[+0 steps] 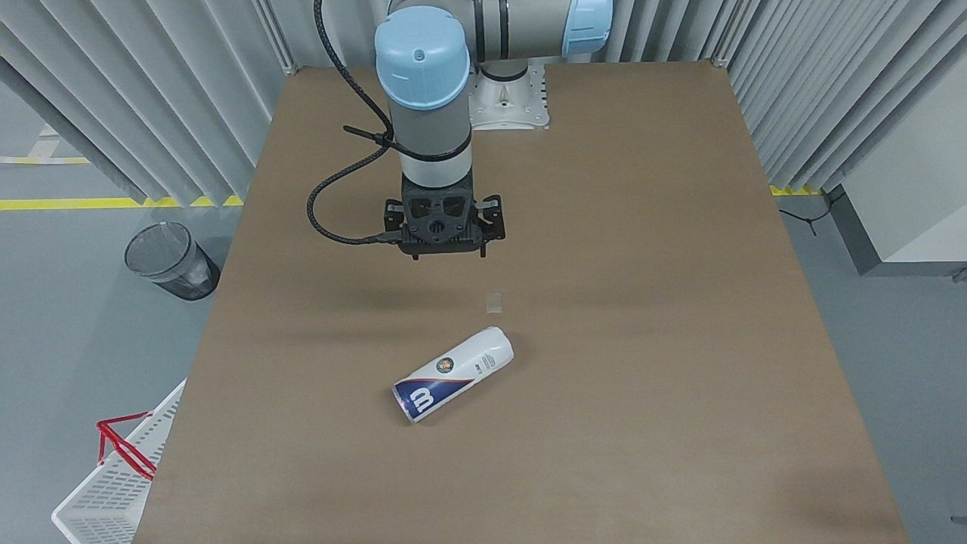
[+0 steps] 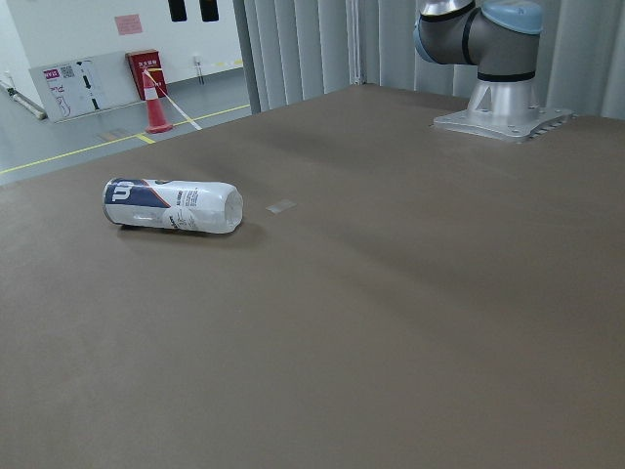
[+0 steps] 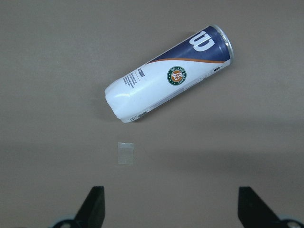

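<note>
A white and navy tennis ball can [image 1: 452, 372] [image 2: 171, 205] [image 3: 168, 73] lies on its side on the brown table [image 1: 680, 363], set diagonally in the front and wrist views. My gripper [image 1: 449, 249] hangs above the table behind the can, open and apart from it, with nothing between its fingers. In the wrist view a small clear patch [image 3: 125, 153] shows on the table between the can and my fingers.
The table is otherwise clear. Off its left side on the floor stand a dark bin [image 1: 172, 261] and a white basket [image 1: 109, 503] with red handles. Grey curtains [image 1: 145, 91] line the back.
</note>
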